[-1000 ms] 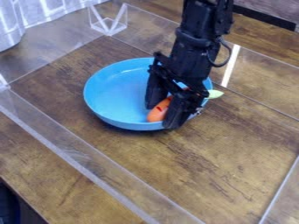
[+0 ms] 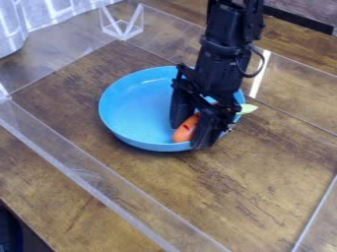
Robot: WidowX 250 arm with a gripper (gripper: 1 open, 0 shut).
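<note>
A black robot arm reaches down from the top into a blue bowl (image 2: pixel 132 103) on the wooden table. Its gripper (image 2: pixel 198 126) is shut on an orange carrot-like object (image 2: pixel 186 129) in the right part of the bowl. A pale green tip (image 2: pixel 241 108) shows at the bowl's right edge, behind the arm. The dark fingers hide much of the orange object, and their exact edges are hard to make out.
The wooden table (image 2: pixel 250 197) is clear to the right and in front. A small white wire frame (image 2: pixel 121 25) stands at the back left, and clear plastic strips cross the near left.
The bowl has shifted slightly to the right along with the gripper and the orange object inside it.
</note>
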